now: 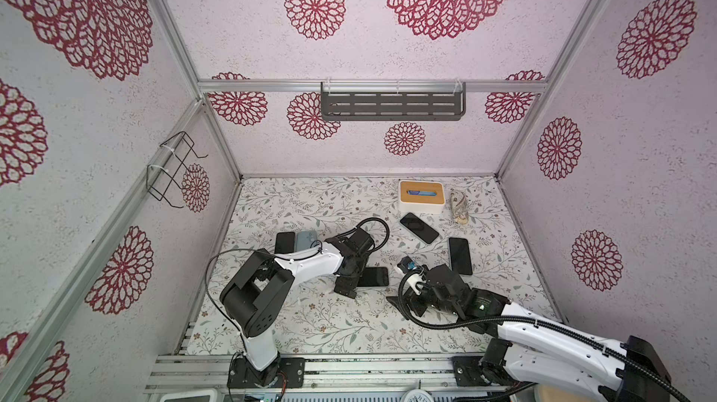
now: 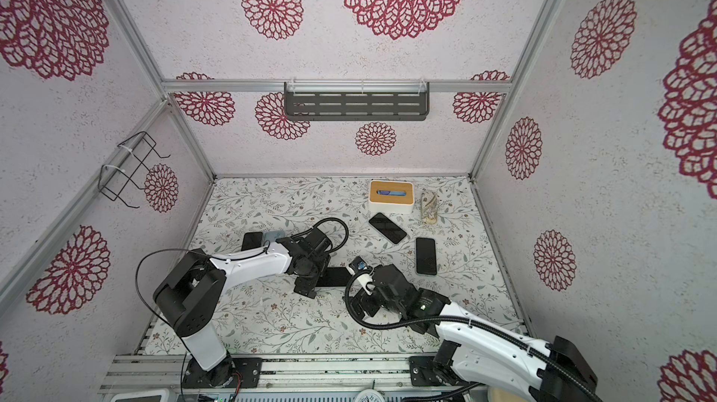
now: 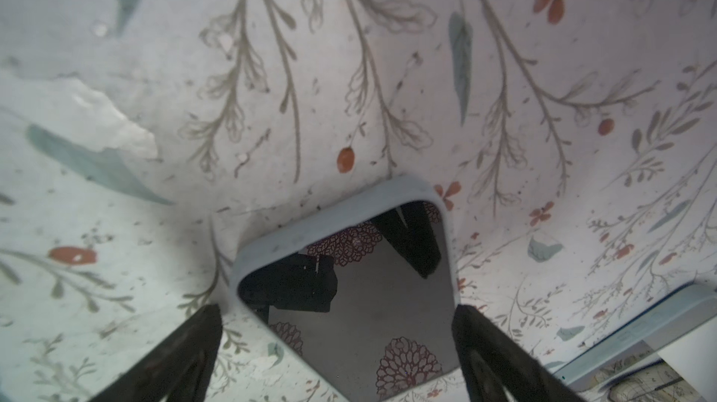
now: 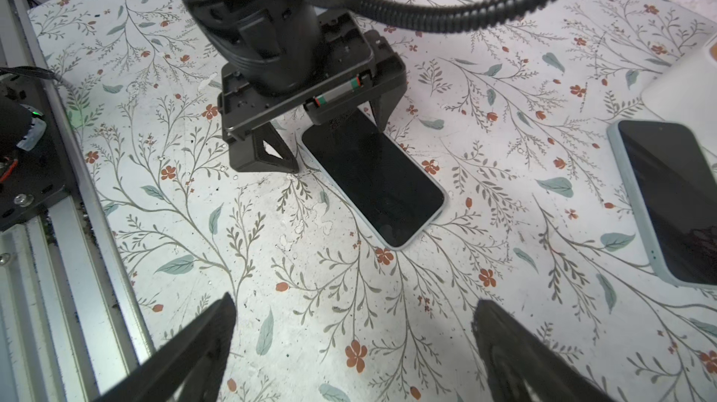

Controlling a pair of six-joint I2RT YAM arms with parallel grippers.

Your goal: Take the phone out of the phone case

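Note:
A black-screened phone point(image 4: 372, 181) in a pale case point(image 3: 336, 207) lies at the middle of the table, partly under my left arm in both top views. My left gripper is open around one end of it, fingers low beside the case. My right gripper is open, with only table between its fingers, to the right and front of that phone.
More phones lie at right point(image 1: 460, 256), behind centre point(image 1: 418, 228) and left point(image 1: 284, 249), beside a blue-grey slab point(image 1: 306, 240). A white box point(image 1: 421, 206) with a blue pen and a beige item point(image 1: 459, 207) stand at the back right. Front-centre table is bare.

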